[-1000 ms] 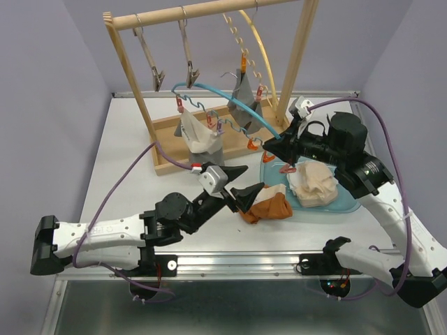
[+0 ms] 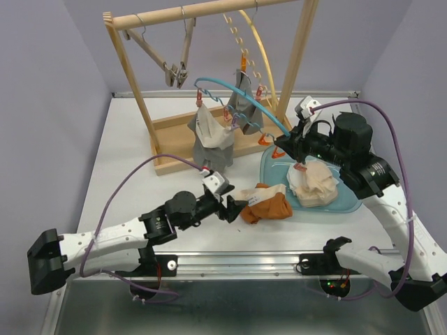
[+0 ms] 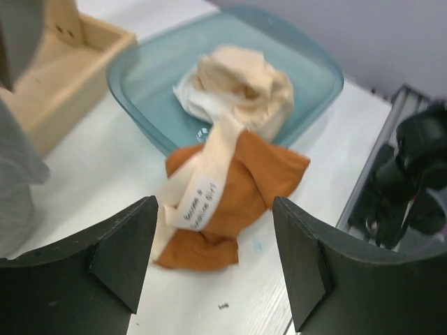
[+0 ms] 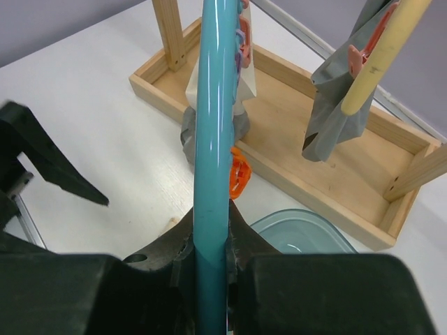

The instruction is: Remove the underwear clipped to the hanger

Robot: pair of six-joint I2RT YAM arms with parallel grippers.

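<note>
The blue hanger (image 2: 237, 91) is held up on the right, with my right gripper shut on its arm. A white-and-grey underwear (image 2: 213, 136) hangs from the clips at its far left end. My left gripper (image 2: 236, 199) stands open, low over the table in front of that garment. Just past its fingertips, in the left wrist view, a brown-and-white underwear (image 3: 241, 174) lies crumpled on the table, and nothing shows between the fingers. Several red and orange clips (image 2: 278, 153) dangle empty from the hanger near the right gripper.
A teal basket (image 2: 349, 202) with a beige cloth (image 2: 318, 187) inside stands at the right. A wooden rack (image 2: 174, 143) fills the back, carrying a yellow hanger (image 2: 265, 59) with a grey garment (image 2: 244, 108), plus wooden clip hangers (image 2: 150, 50). The table's left side is clear.
My left gripper has come down toward the table. The blue hanger and its garment have shifted to the right, and the wooden clip hangers have swung. A small hook beside the grey garment no longer shows.
</note>
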